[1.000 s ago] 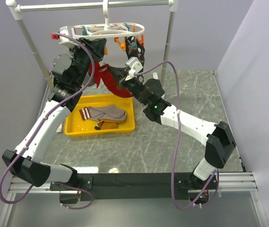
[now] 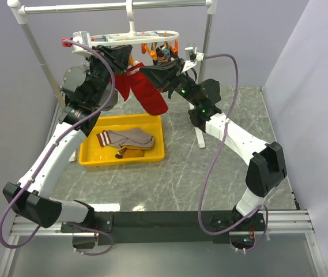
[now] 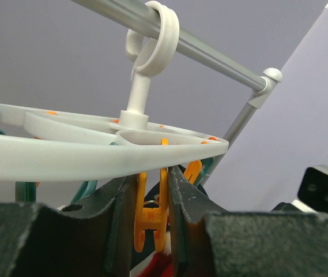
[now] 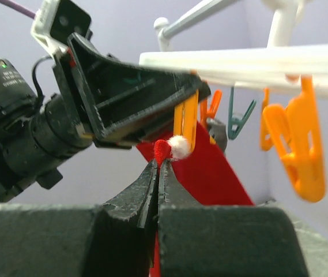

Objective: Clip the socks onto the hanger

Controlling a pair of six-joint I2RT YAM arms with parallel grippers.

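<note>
My left gripper is shut on an orange clip [image 3: 141, 210] under the white hanger ring [image 3: 71, 156]. My right gripper is shut on a red sock [image 4: 204, 179] with a white band, whose tip sits just below that clip [image 4: 189, 118] in the right wrist view. From above, the red sock [image 2: 146, 92] hangs between the two grippers. Other orange and teal clips hang from the ring, and more socks hang behind.
The yellow bin [image 2: 121, 159] on the grey table [image 2: 233, 184] holds grey and mustard socks [image 2: 129, 138]. The white rack [image 2: 34, 52] frames the hanger. The table's right side is clear.
My right gripper has risen toward my left gripper and the hanger, carrying the red sock's end up in the last second. The left arm is still.
</note>
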